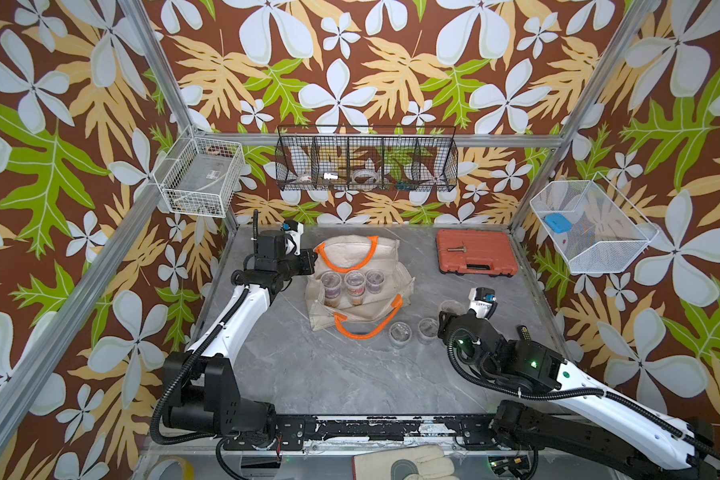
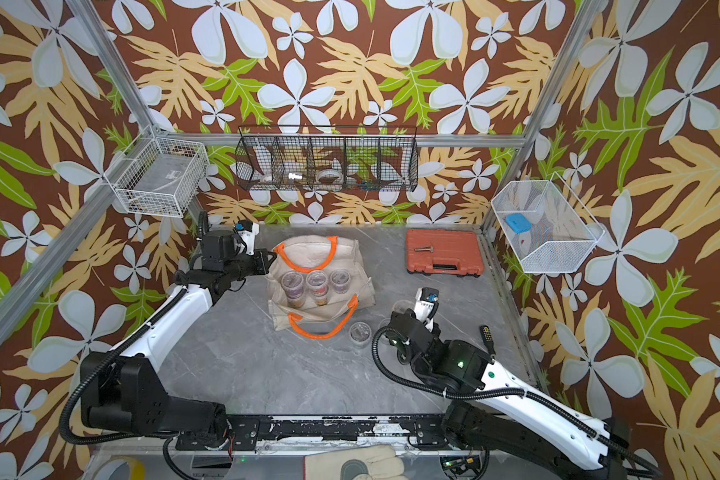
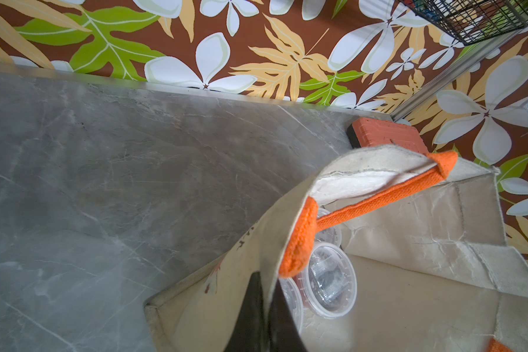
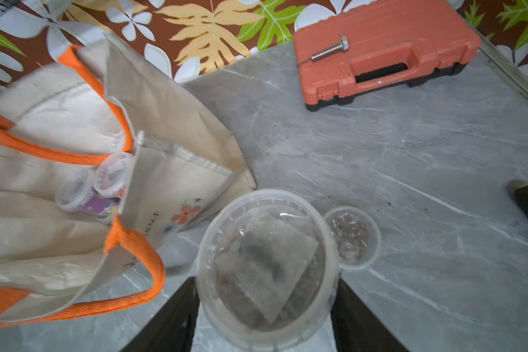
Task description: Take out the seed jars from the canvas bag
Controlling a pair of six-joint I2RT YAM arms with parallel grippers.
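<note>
The beige canvas bag (image 1: 318,316) with orange handles stands propped wide, with three lidded seed jars (image 1: 354,282) in a row inside. My left gripper is shut on the bag's rim, the cloth running between its fingers. Right of the bag, above the table, my right gripper is shut around a clear round jar (image 4: 268,258); a small plastic packet shows through its top. On the table by the bag stand other jars, a near one (image 1: 400,333) and one farther back. The right arm partly covers this area.
A red tool case (image 1: 477,252) with a bolt on top lies at the back right. A black remote (image 2: 486,337) rests near the right edge. Wire baskets (image 1: 365,164) hang on the walls. Bare table spreads in front of the jars.
</note>
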